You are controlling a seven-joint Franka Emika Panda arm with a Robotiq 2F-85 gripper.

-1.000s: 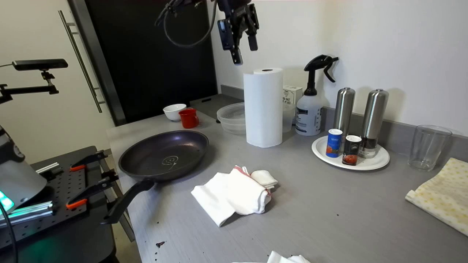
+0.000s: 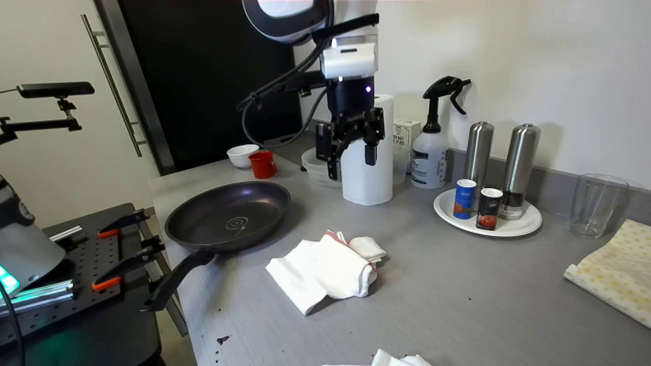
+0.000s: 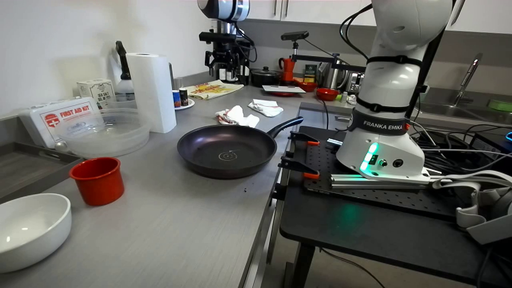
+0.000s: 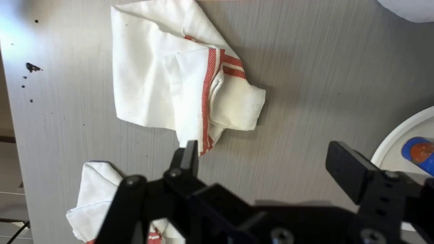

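My gripper point(image 2: 352, 159) hangs above the counter with its fingers pointing down. It is open, and the wrist view shows only bare counter between its fingers. A crumpled white cloth point(image 2: 326, 266) with red stripes lies on the grey counter. In the wrist view this cloth point(image 4: 150, 81) sits just beyond the left finger, apart from the gripper as far as I can tell. A second white cloth point(image 4: 95, 199) is partly hidden behind the left finger. From the opposite side, the gripper point(image 3: 227, 72) appears well above the counter, past the pan.
A black frying pan point(image 2: 229, 213) rests near the counter's edge. Paper towels point(image 2: 367, 177), a spray bottle point(image 2: 430, 159) and a white plate point(image 2: 519, 226) bearing shakers and steel mills stand toward the wall. A clear glass point(image 2: 595, 207) is farther right. Counter between cloth and plate is free.
My gripper has come down and a little to the right, from above the paper towel roll to in front of it. The cloths, pan and plate have not moved.
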